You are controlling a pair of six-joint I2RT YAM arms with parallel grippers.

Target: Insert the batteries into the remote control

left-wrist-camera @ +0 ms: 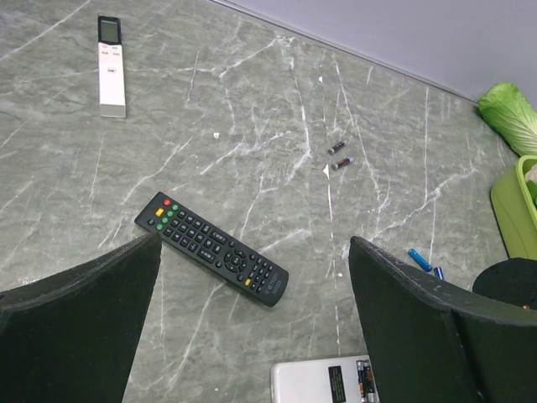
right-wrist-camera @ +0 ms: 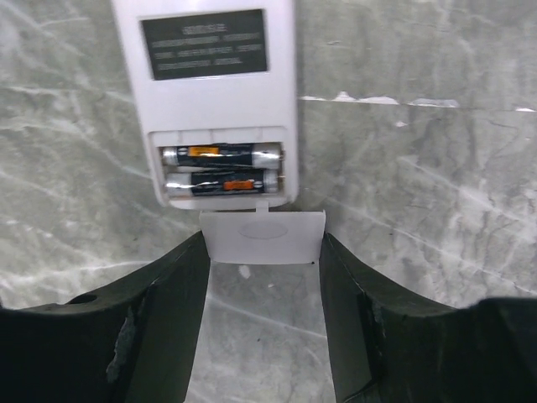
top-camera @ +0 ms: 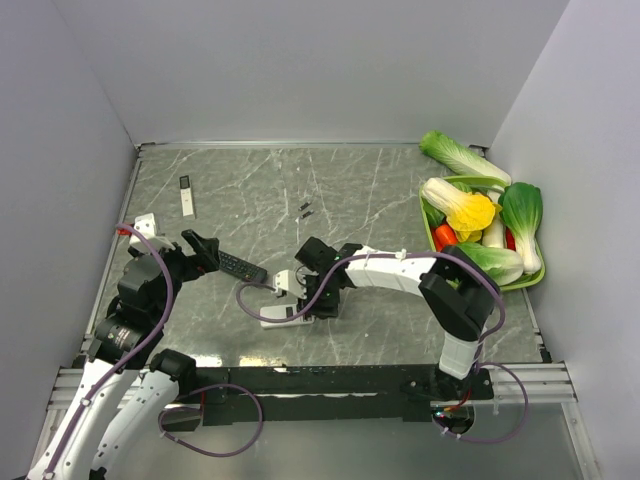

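A white remote control [right-wrist-camera: 210,105] lies face down on the table, its battery compartment uncovered. Two black batteries [right-wrist-camera: 222,170] lie side by side in that compartment. My right gripper is shut on the white battery cover [right-wrist-camera: 264,235], held level with its tab at the compartment's open end; whether the two touch I cannot tell. In the top view the same remote [top-camera: 280,316] is partly hidden by the right arm. My left gripper stands open at the left, well above the table, with nothing between its fingers.
A black remote [left-wrist-camera: 214,248] and another white remote [left-wrist-camera: 111,67] lie apart on the table. Two loose dark batteries [left-wrist-camera: 339,156] rest toward the back, two blue ones [left-wrist-camera: 426,264] farther right. A green basket [top-camera: 530,277] of vegetables fills the right side.
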